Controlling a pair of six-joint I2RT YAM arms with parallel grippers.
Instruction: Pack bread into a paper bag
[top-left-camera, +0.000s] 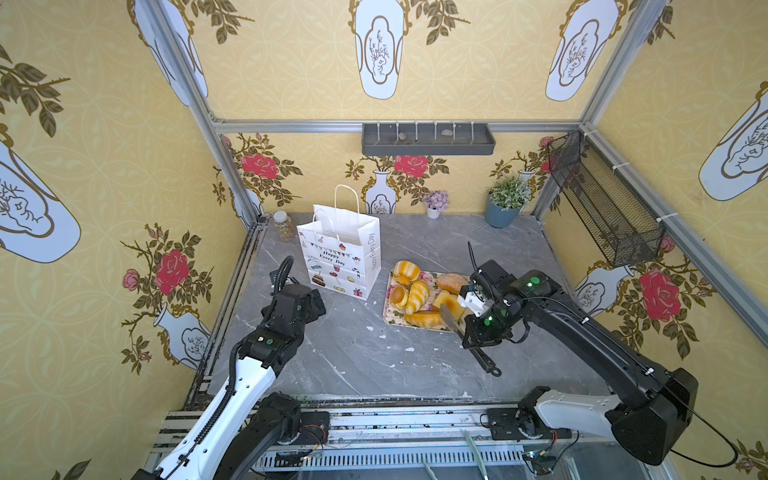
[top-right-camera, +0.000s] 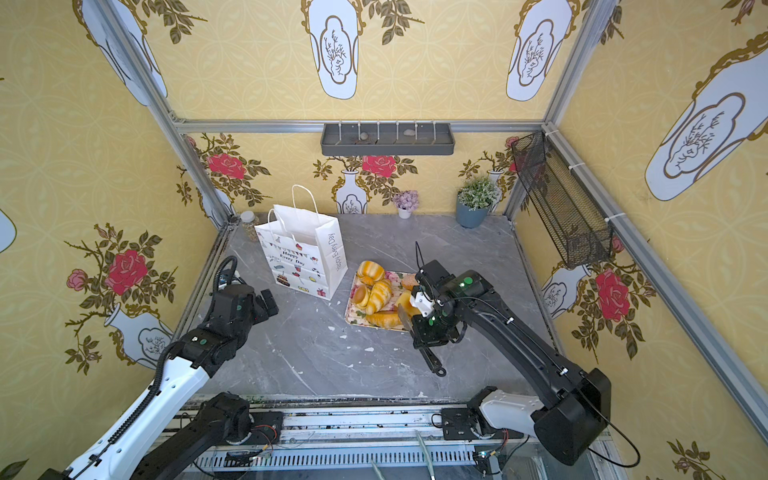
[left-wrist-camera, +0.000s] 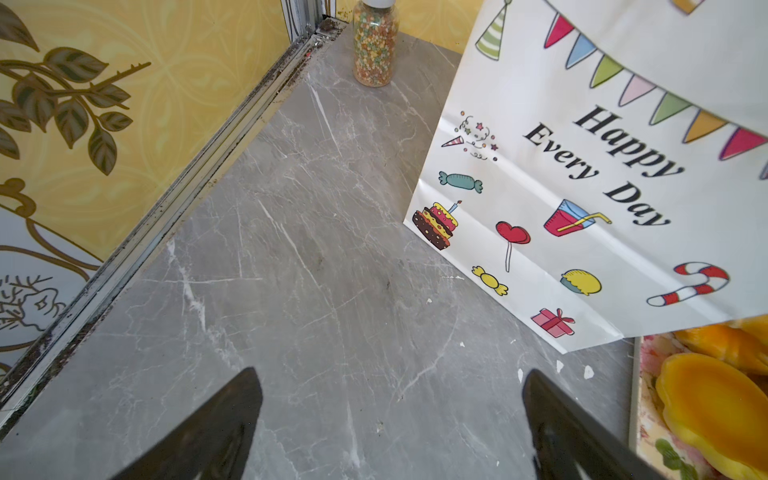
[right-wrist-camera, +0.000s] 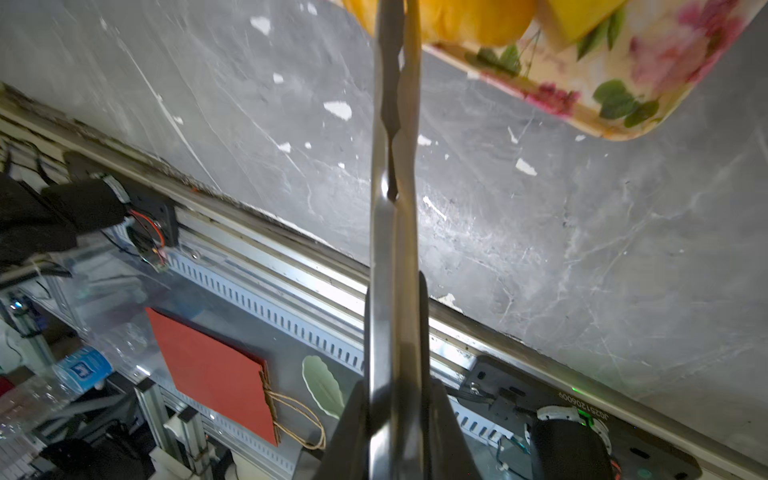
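The white paper bag stands upright on the counter, its printed front filling much of the left wrist view. Beside it is a floral tray with several breads, among them a striped loaf and a square yellow piece. My left gripper is open and empty, left of the bag. Metal tongs with a black handle are gripped in my right gripper. The tongs reach over the tray's near side; whether their tips hold bread cannot be seen.
A jar of sprinkles stands behind, left of the bag. Two potted plants line the back wall, the larger in a blue pot. A wire basket hangs at right. Bare counter lies in front of bag and tray.
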